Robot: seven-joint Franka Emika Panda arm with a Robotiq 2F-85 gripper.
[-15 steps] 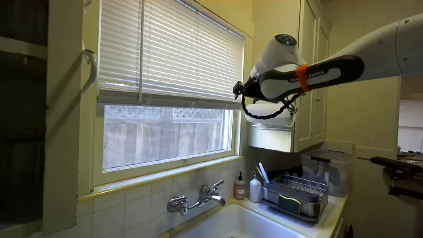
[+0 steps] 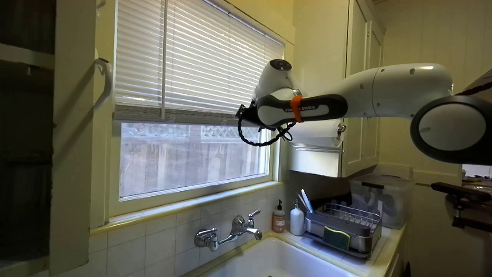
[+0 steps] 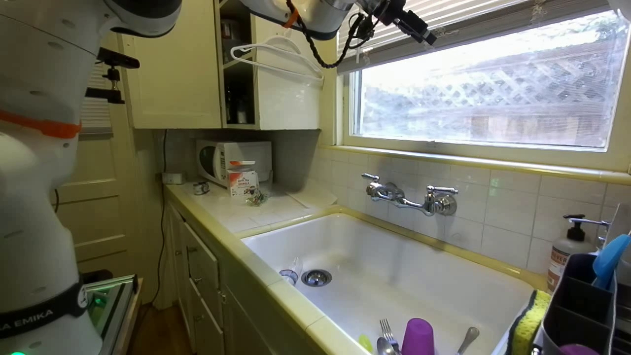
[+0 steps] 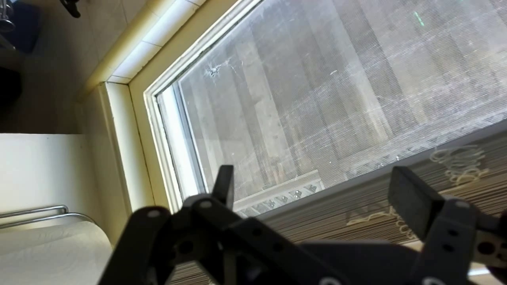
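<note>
My gripper is open, its two dark fingers wide apart with nothing between them in the wrist view. It faces the window, near the bottom rail [image 4: 332, 190] of the half-raised blind, which crosses the gap behind the fingers. In exterior view 1 the white blind [image 2: 193, 60] covers the upper window, and the arm reaches in from the right at the rail's height. The gripper [image 3: 430, 39] hangs before the blind's lower part in exterior view 2. Whether a finger touches the blind cannot be told. Thin looped cords [image 4: 460, 164] lie against the rail.
Below the window are a wall faucet [image 2: 237, 231] and a white sink [image 3: 378, 248] with a purple cup [image 3: 418, 337] and cutlery. A dish rack [image 2: 343, 226] stands to the right. A paper towel roll [image 2: 316, 134] hangs on the cabinet's side. An open cabinet door [image 2: 73, 138] stands at the left.
In exterior view 1 the arm has moved left, toward the window, with its wrist a little lower. The gripper now stands in front of the blind's right part. The blind looks unchanged.
</note>
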